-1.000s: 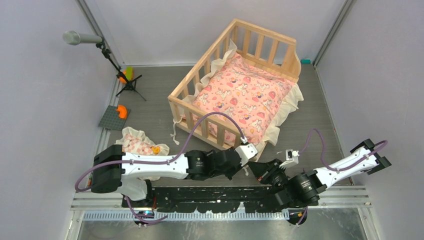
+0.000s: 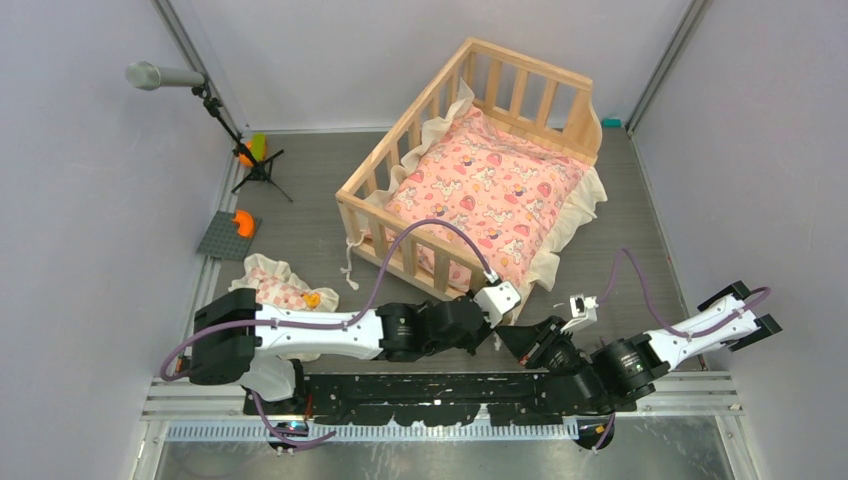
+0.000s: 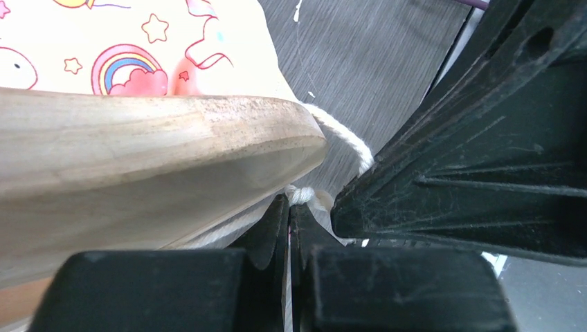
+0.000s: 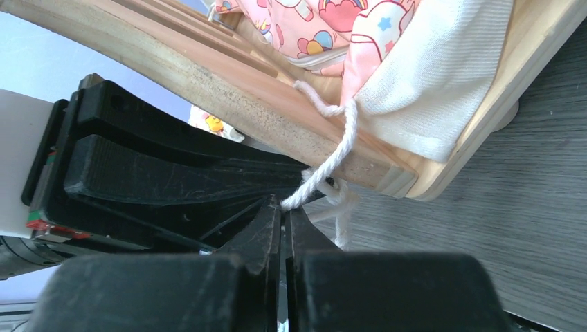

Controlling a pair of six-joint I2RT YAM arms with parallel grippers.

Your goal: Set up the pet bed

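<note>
The wooden pet bed point(image 2: 360, 190) holds a pink patterned cushion point(image 2: 480, 190) with a ruffled edge. At its near right corner both grippers are close together. A white cord point(image 4: 336, 155) wraps round the wooden rail point(image 3: 152, 152) there. My left gripper is shut on the cord at a knot beside the rail's end. My right gripper is shut on the cord, which runs up from its tips over the rail. The left gripper's body partly hides this corner from above.
A small pink pillow point(image 2: 280, 290) lies at the lower left. A stand with a cylinder point(image 2: 165, 78), a dark plate with an orange piece point(image 2: 243, 223) and a green-yellow object point(image 2: 258, 145) are along the left wall. Floor is clear right of the bed.
The left arm has shifted slightly right, toward the right gripper at the bed's corner. The right arm has moved very little.
</note>
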